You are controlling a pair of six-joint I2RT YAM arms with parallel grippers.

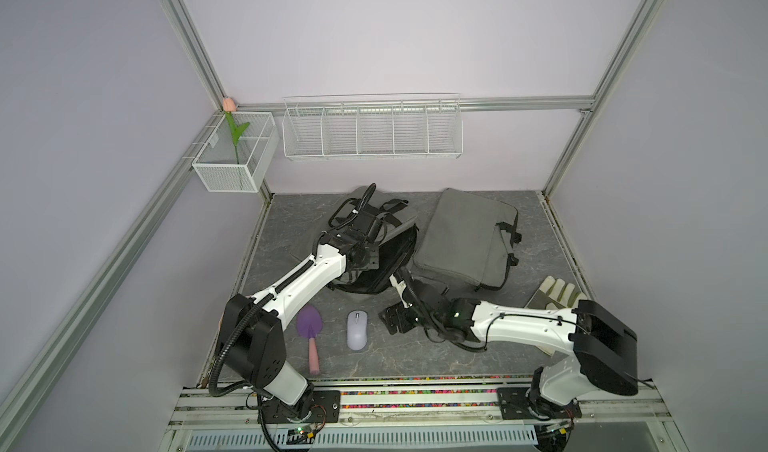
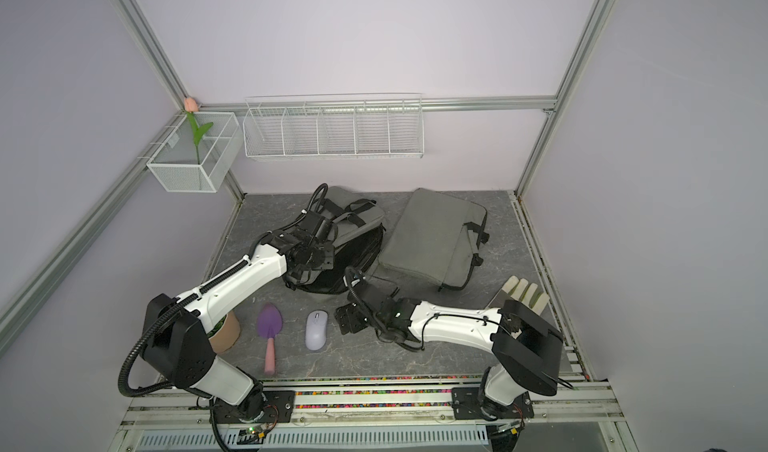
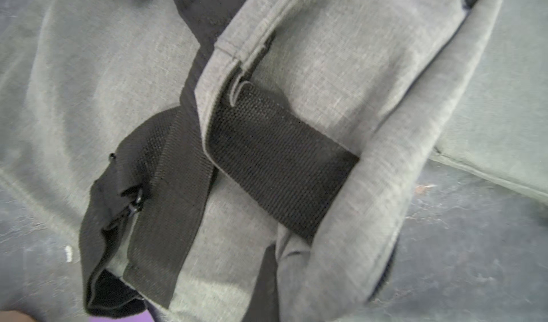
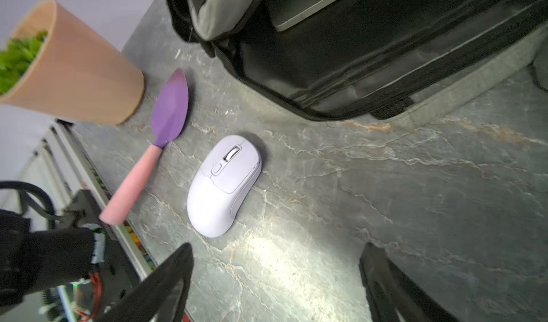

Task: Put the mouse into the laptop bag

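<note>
The pale lavender mouse (image 4: 225, 186) lies on the dark stone-patterned table; it also shows plainly in the top left view (image 1: 357, 330). My right gripper stands open beside the mouse, nothing between its fingers. The grey laptop bag (image 4: 274, 98) lies behind the mouse, its dark mouth facing it. Part of a flat grey item (image 4: 311, 2) is visible inside. My left gripper (image 1: 368, 261) is shut at the bag's left side, by the edge of the mouth. Its fingertips are hidden in the left wrist view, which shows grey fabric and black straps (image 3: 279, 156).
A purple trowel (image 4: 171, 108) with a pink handle lies left of the mouse. Near it stands a plant pot (image 4: 85, 65). A second grey bag (image 1: 464, 240) lies at the back right, with a striped item (image 1: 560, 293) at the right edge. The front middle is clear.
</note>
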